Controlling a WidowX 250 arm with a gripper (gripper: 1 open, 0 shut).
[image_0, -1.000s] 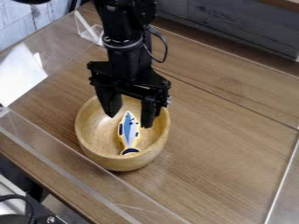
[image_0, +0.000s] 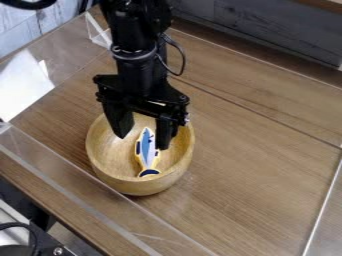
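A round wooden bowl (image_0: 110, 163) stands on the table, with a small yellow, white and blue fish-shaped toy (image_0: 147, 158) lying inside it. My black gripper (image_0: 143, 128) hangs over the back part of the bowl, open, its two fingers apart on either side above the toy and nothing held between them. The arm hides part of the bowl's back rim.
The wooden table (image_0: 257, 150) is clear to the right. Clear plastic edging runs along the near left and right. A white object (image_0: 20, 85) lies at the left, and a grey wall closes the back.
The gripper has shifted very slightly; the bowl and toy look the same.
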